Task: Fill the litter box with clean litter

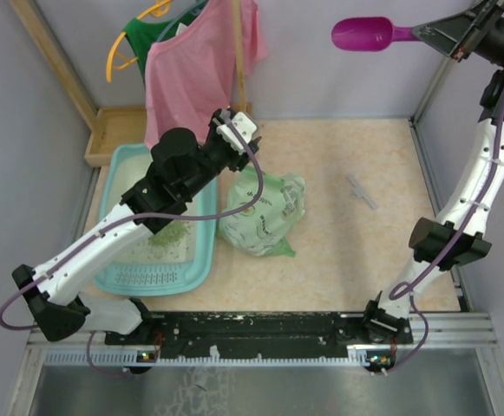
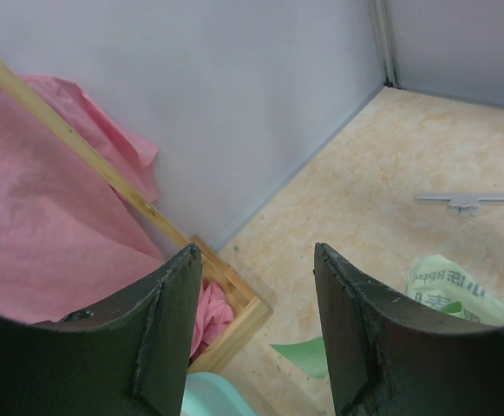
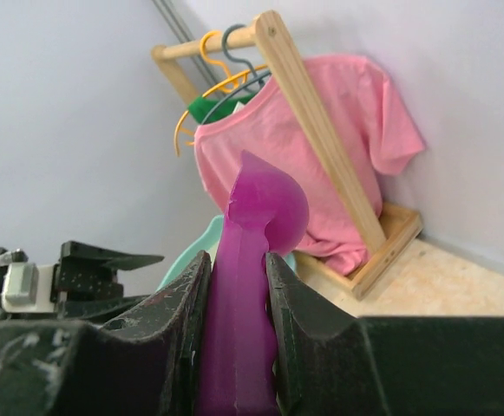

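The purple scoop (image 1: 366, 34) is raised at the back right, its handle in my right gripper (image 1: 425, 33), which is shut on it. In the right wrist view the scoop's handle (image 3: 238, 329) runs between both fingers, bowl pointing away; whether it holds litter cannot be seen. Teal litter box (image 1: 201, 260) lies at the left, with a patch of green litter (image 1: 166, 241) inside. Beside it rests the pale green litter bag (image 1: 265, 217). My left gripper is part open above the bag's back edge, and nothing sits between its fingers.
Behind the box stands a wooden rack (image 1: 113, 134) hung with a pink shirt (image 1: 191, 74) and hangers. A small grey squeegee-like tool (image 1: 362, 191) lies right of the bag. Bare table (image 1: 338, 260) stretches across the right side.
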